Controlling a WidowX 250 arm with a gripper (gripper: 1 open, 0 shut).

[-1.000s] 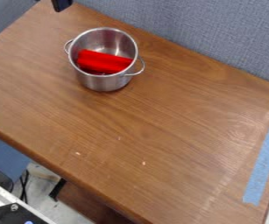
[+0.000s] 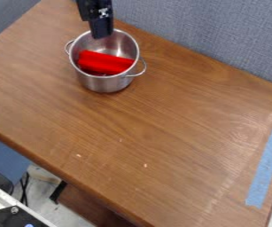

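My gripper hangs at the top edge of the view, above the back rim of a steel pot with two handles. Something long and red lies inside the pot. The gripper is dark and small in this view; I cannot tell whether it is open or shut.
The wooden table is largely clear right of the pot and in front of it. A blue tape strip lies near the right edge. A grey padded wall runs along the back. Cables show beyond the lower left table edge.
My gripper has moved right from the upper left to over the pot's back rim. The pot and red object have not visibly moved.
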